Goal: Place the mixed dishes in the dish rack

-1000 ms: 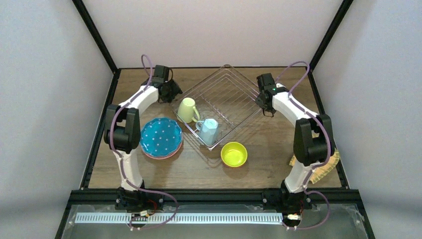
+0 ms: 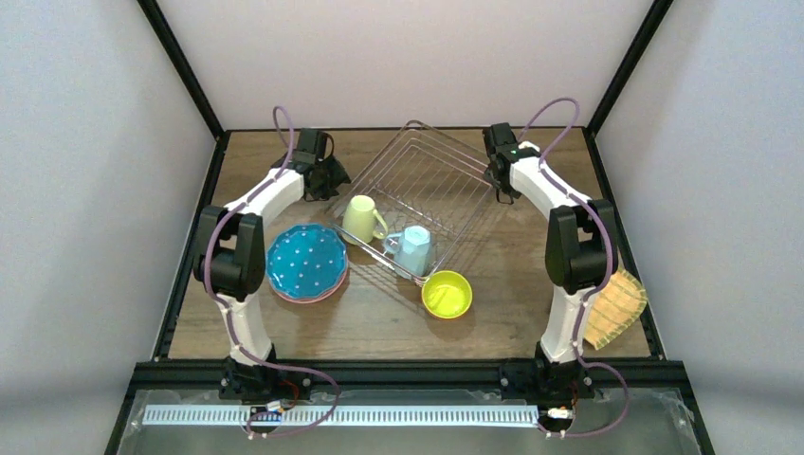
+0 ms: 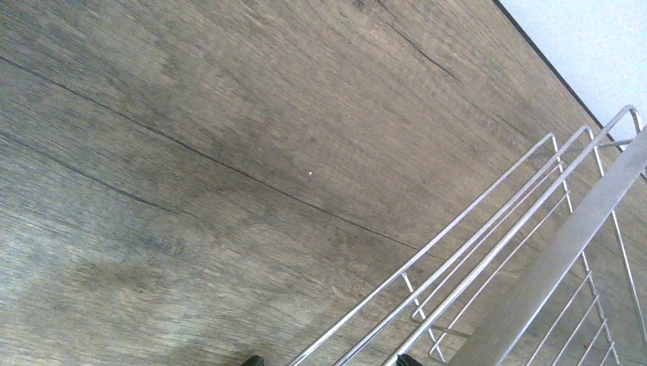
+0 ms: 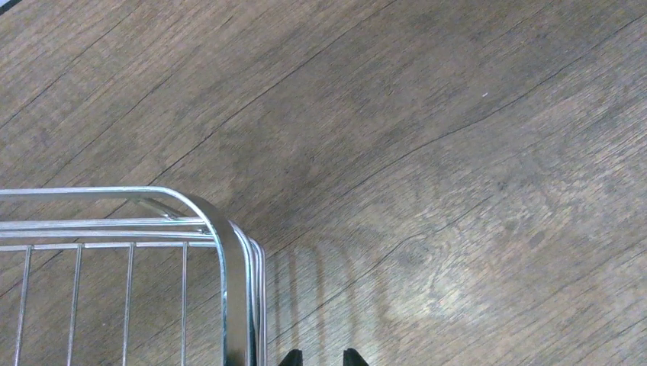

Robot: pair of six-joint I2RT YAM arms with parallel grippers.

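Note:
The wire dish rack (image 2: 453,152) stands mid-table, set diagonally. Inside its front-left part are a light-green mug (image 2: 359,218) and a pale-blue mug (image 2: 413,250), both seemingly upside down. My left gripper (image 2: 343,180) is at the rack's left corner; in the left wrist view its fingertips (image 3: 253,361) are wide apart, rack wires running between them. At the right corner is my right gripper, its fingertips a short gap apart with bare table showing between them, just beside the rack rim (image 4: 236,305). Blue dotted plates (image 2: 306,262) and a yellow bowl (image 2: 447,295) sit outside.
A pinkish plate edge (image 2: 308,300) shows under the blue one. The bowl lies close against the rack's front corner. A yellow checked cloth (image 2: 616,308) is at the right front, partly behind the right arm. Table between the bowl and right arm is clear.
The rack has turned a little: its front corner shifted right toward the bowl, its back corner left. Both mugs moved right with it. My right arm moved left and slightly back.

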